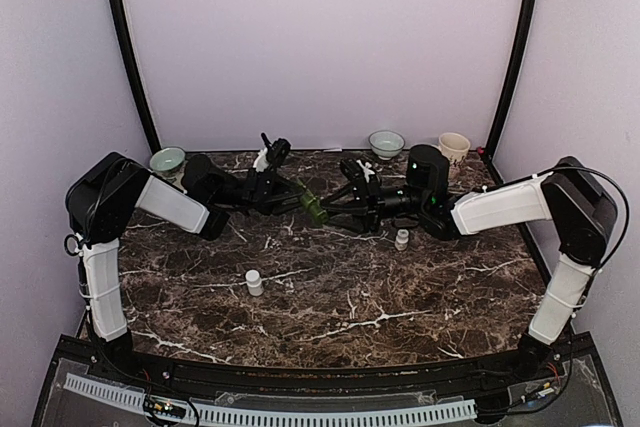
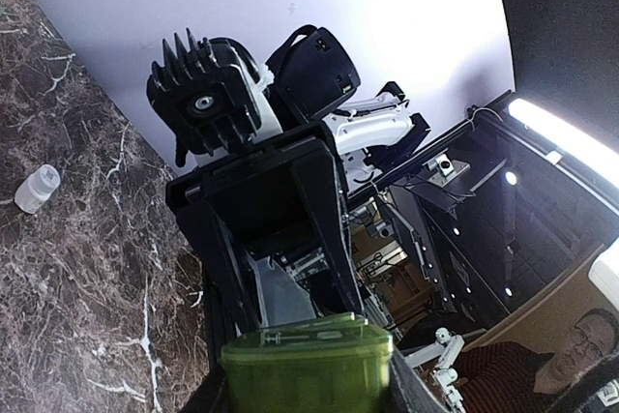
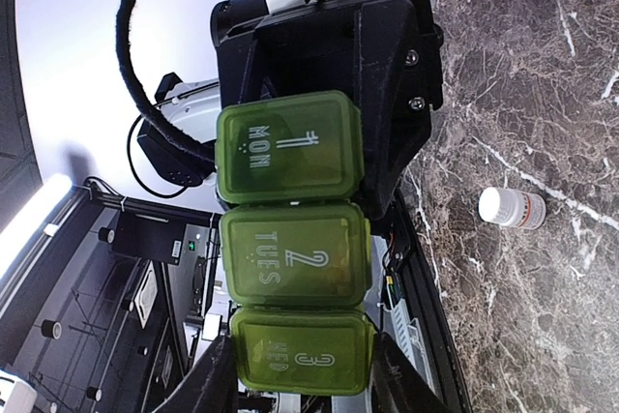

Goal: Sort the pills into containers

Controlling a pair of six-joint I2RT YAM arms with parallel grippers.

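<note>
A green, lidded pill organizer (image 1: 315, 209) is up in the air between my two grippers. MON, TUES and WED compartments of this organizer (image 3: 295, 253) face the right wrist camera, lids closed. My right gripper (image 1: 328, 210) is open wide, with fingers (image 3: 391, 372) on both sides of the WED part. From the other side, my left gripper (image 1: 300, 194) has its fingers (image 2: 414, 392) astride the box; how firmly they press is hidden. One white pill bottle (image 1: 254, 283) stands left of centre on the table, and another bottle (image 1: 402, 239) stands below the right arm. No loose pills show.
Along the back edge are a pale green bowl (image 1: 168, 160) at left, a pale bowl (image 1: 386, 144) and a cream cup (image 1: 453, 147) at right. The front half of the marble table (image 1: 340, 307) is mostly bare.
</note>
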